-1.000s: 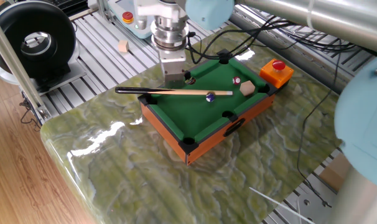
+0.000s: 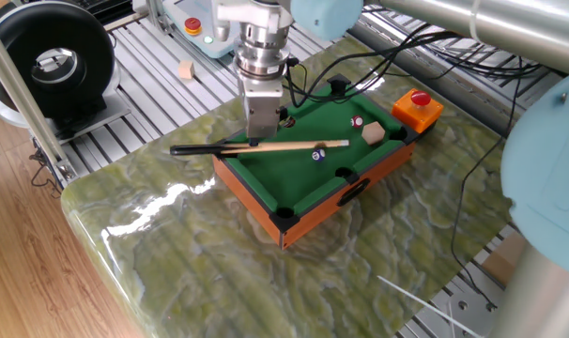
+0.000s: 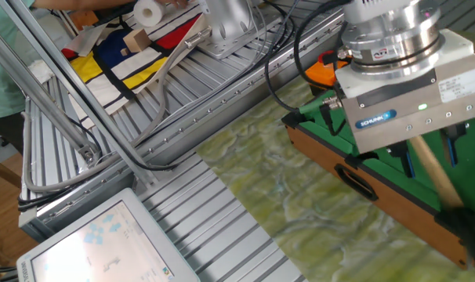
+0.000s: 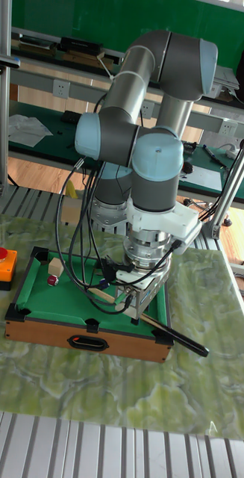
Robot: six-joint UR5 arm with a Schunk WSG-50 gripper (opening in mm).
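Observation:
A small pool table (image 2: 299, 223) with green felt and orange-brown sides stands on the marbled sheet. Across it lies a wooden cue (image 2: 299, 146), its black handle sticking out past the left end. My gripper (image 3: 433, 168) points down over that end, its two black fingers (image 3: 400, 159) apart. In exterior view 2 the cue (image 3: 433, 168) runs between them; contact is hard to judge. On the felt are a blue-striped ball (image 2: 319, 156), a red-marked ball (image 2: 357, 121) and a light wooden block (image 2: 373, 133). The gripper's body partly hides a ball near the far rail.
An orange box with a red button (image 2: 417, 110) stands close to the table's right end. Black cables (image 2: 397, 52) hang beside the arm. A teach pendant (image 3: 104, 243) lies on the slatted frame. The marbled sheet (image 2: 209, 272) is clear in front.
My gripper has come lower and a little to the right over the cue. The cue's black handle has shifted slightly downward and left in exterior view 1, while the table and wooden block have stayed put.

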